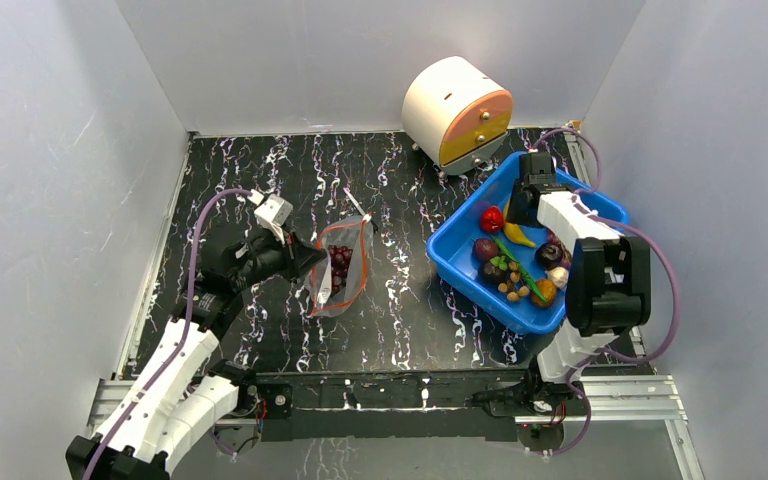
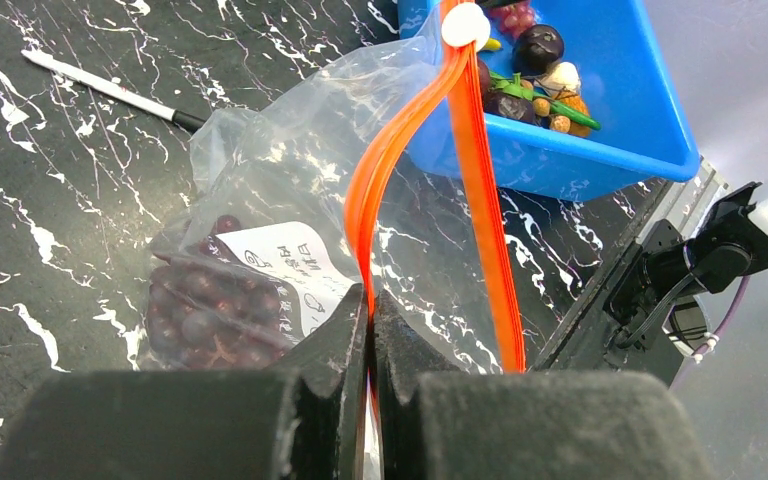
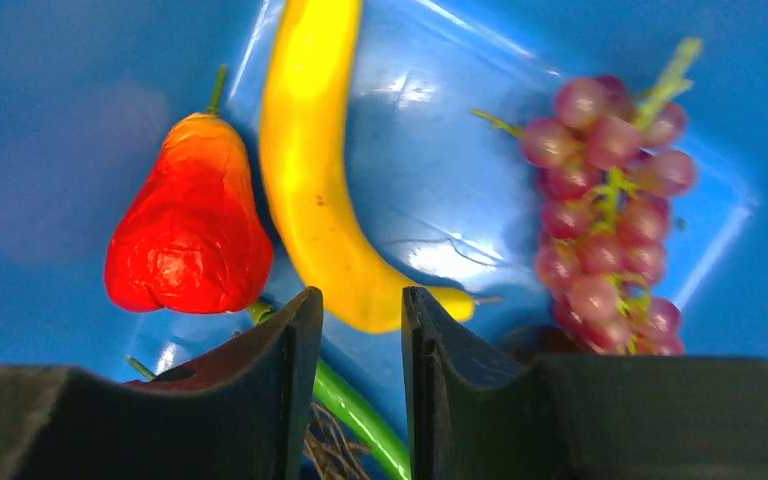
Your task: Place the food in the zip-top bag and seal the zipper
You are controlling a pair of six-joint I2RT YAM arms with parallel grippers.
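Observation:
The clear zip top bag (image 1: 350, 290) with orange zipper (image 2: 490, 250) lies mid-table, dark red grapes (image 2: 210, 310) inside. My left gripper is shut on the zipper edge. My right gripper hangs over the blue bin, above a banana (image 3: 310, 170), beside a red pear-shaped fruit and pink grapes (image 3: 610, 200). Its fingers are parted, with nothing clearly held between them.
The blue bin (image 1: 460, 280) at the right holds assorted vegetables and fruit. A white cylindrical box (image 1: 440, 105) stands at the back. A marker (image 2: 110, 85) lies behind the bag.

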